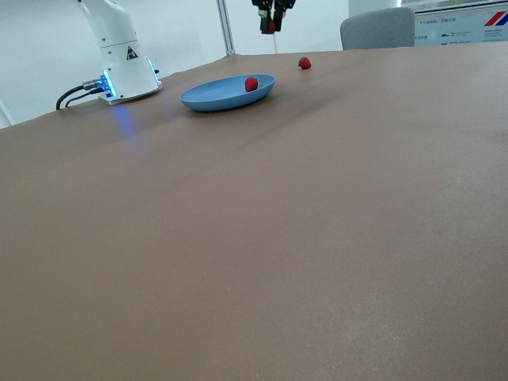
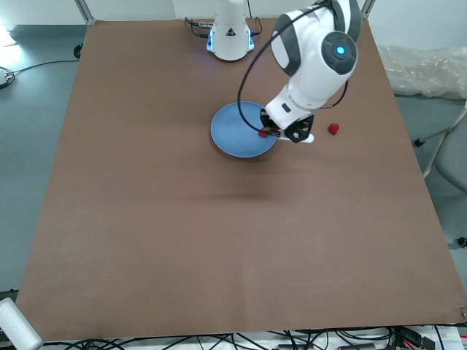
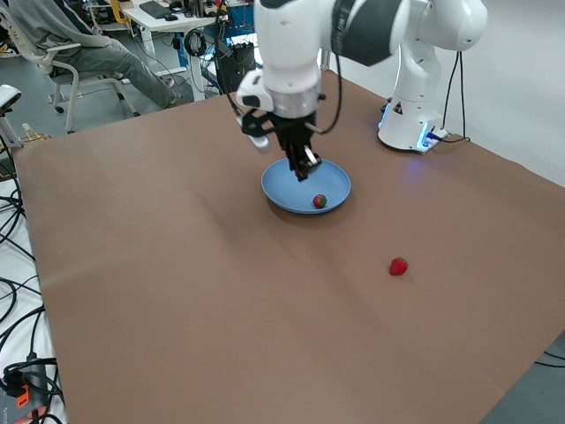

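A blue plate (image 2: 237, 138) (image 1: 214, 94) (image 3: 287, 190) lies on the brown tabletop with a strawberry (image 1: 251, 83) (image 3: 320, 200) on it. My gripper (image 1: 271, 22) (image 3: 304, 170) hangs over the plate, raised, with something red between its fingers in the top view; whether it is shut on that is hard to tell, though it looks held. Another strawberry (image 2: 333, 128) (image 1: 304, 63) (image 3: 398, 266) lies on the bare table beside the plate.
My own white arm base (image 2: 230, 40) stands at the table's back edge with cables. The front and middle of the brown table (image 2: 241, 240) are clear. A grey chair (image 2: 454, 157) is beyond the table's side.
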